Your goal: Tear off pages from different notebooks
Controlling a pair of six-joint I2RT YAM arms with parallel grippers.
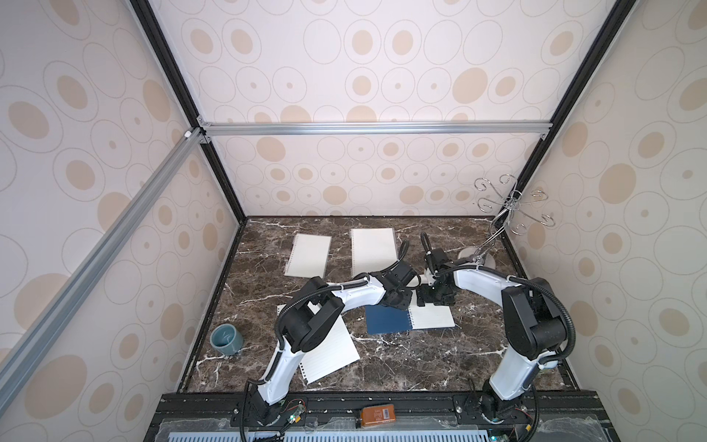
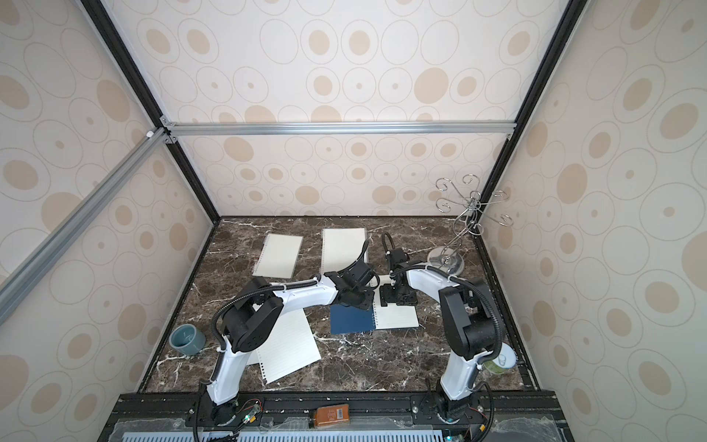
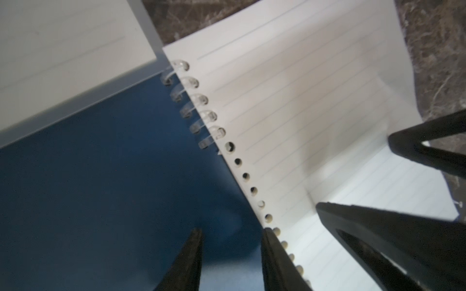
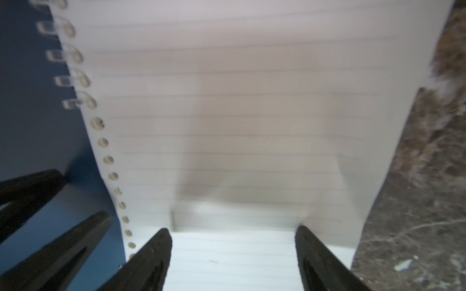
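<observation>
An open notebook with a navy cover (image 1: pixel 386 319) and lined page (image 1: pixel 433 317) lies at front middle. In the left wrist view, the page's upper holes sit on clear rings; the lower holes show free of them. My left gripper hovers open over the cover beside the hole edge, nothing between its fingers. My right gripper is over the page, its fingertips apart on the paper, which creases slightly between them.
Two notebooks (image 1: pixel 308 254) (image 1: pixel 373 246) lie behind. Loose lined sheets (image 1: pixel 327 353) lie front left, near a teal mug (image 1: pixel 226 339). A metal stand (image 1: pixel 508 210) is at back right.
</observation>
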